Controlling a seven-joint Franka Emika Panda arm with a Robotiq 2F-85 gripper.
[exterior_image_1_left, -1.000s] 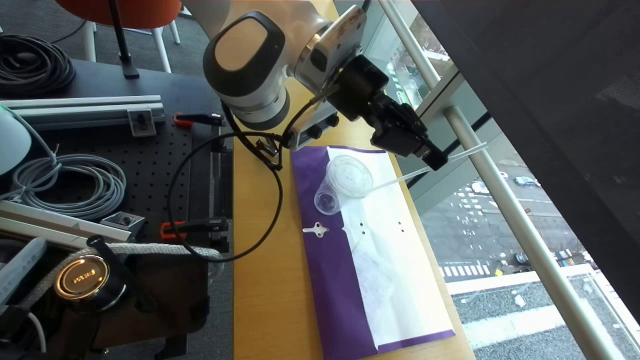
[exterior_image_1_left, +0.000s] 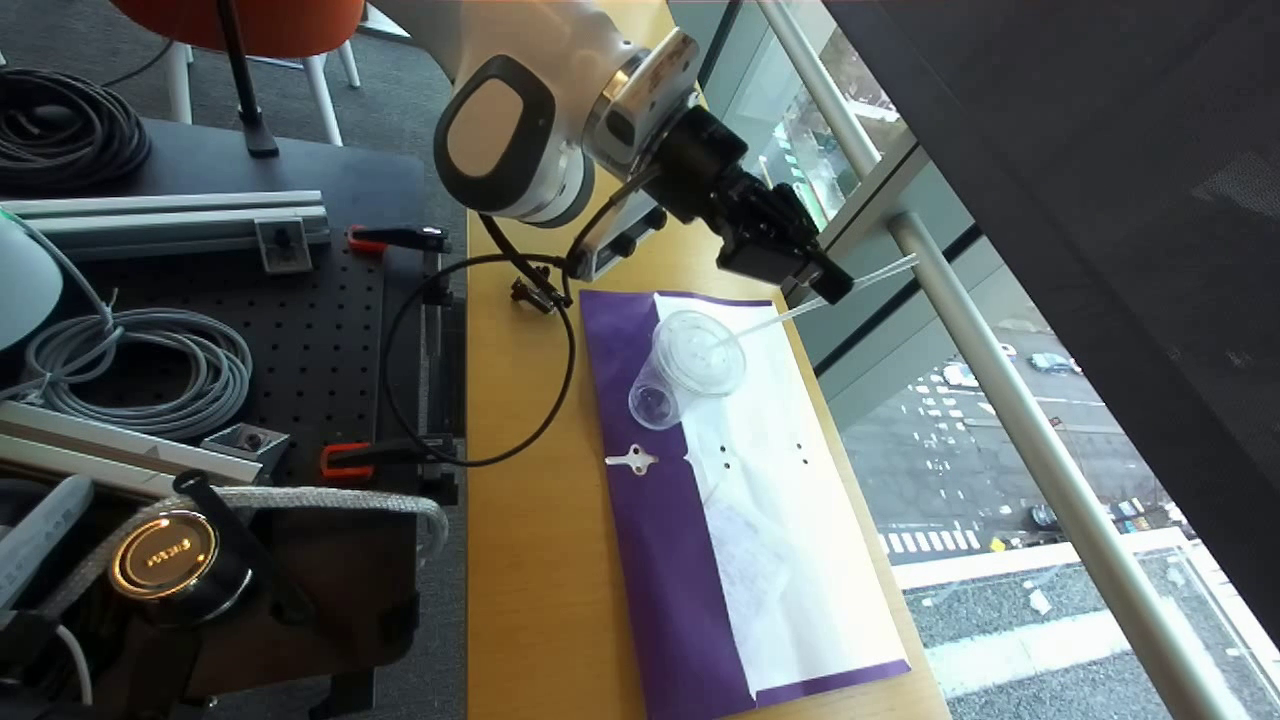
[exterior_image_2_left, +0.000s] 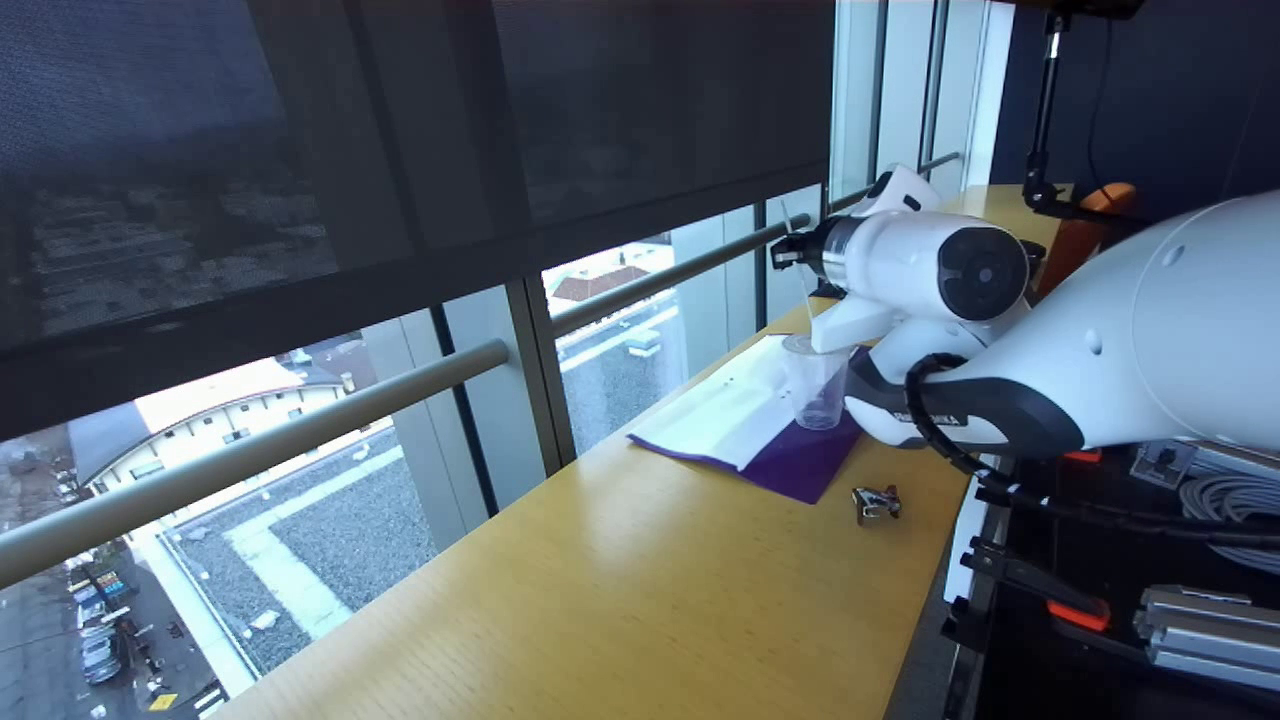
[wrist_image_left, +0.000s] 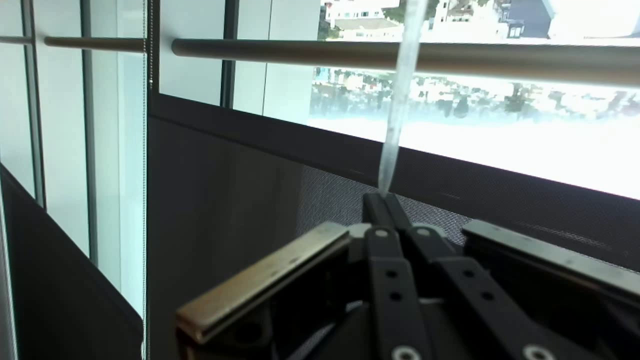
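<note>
A thin clear straw (exterior_image_1_left: 885, 275) is pinched in my gripper (exterior_image_1_left: 837, 283), which is shut on it. In the wrist view the straw (wrist_image_left: 400, 90) rises from between the fingertips of my gripper. Its other end slants down to the lid of a clear plastic cup (exterior_image_1_left: 655, 396); in exterior view 1 that end overlaps the lid (exterior_image_1_left: 696, 349) near its middle. Exterior view 2 has the straw (exterior_image_2_left: 805, 290) above the upright cup (exterior_image_2_left: 819, 390), with the gripper (exterior_image_2_left: 782, 254) higher up. Whether the straw touches or enters the lid, I cannot tell.
The cup stands on a purple-and-white sheet (exterior_image_1_left: 792, 516) on the wooden ledge (exterior_image_1_left: 534, 576). A window rail (exterior_image_1_left: 1008, 372) runs close by the gripper. A small metal piece (exterior_image_2_left: 876, 503) lies on the ledge, which is clear towards the front in exterior view 2.
My gripper has moved up and left in exterior view 1, carrying the straw. The straw's lower end has shifted from the lid's right edge towards its middle. The cup has stayed put.
</note>
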